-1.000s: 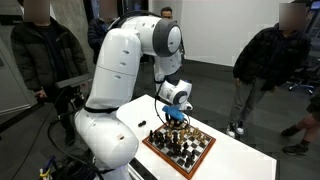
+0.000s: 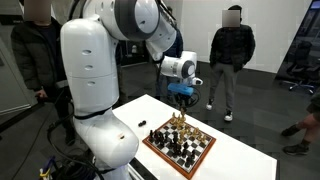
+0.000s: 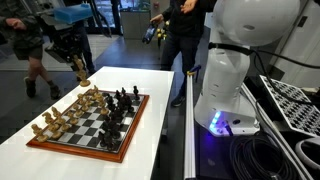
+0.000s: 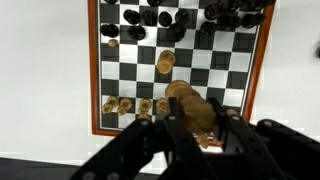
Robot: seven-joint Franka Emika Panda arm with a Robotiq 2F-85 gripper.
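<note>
My gripper is shut on a gold chess piece, held upright above the far edge of the chessboard. In the wrist view the held piece looms large and blurred between the dark fingers, hiding some squares and pieces beneath it. Several other gold pieces stand along one side of the board, and several black pieces along the opposite side. Seen from exterior view 1, the gripper hangs clear of the board.
The white table is mostly bare around the board. A small dark object lies on it left of the board. People stand beyond the table, one at the far side.
My gripper has risen away from the board over the last second, and the gold piece is now clear of the squares. The person at the back has shifted left.
</note>
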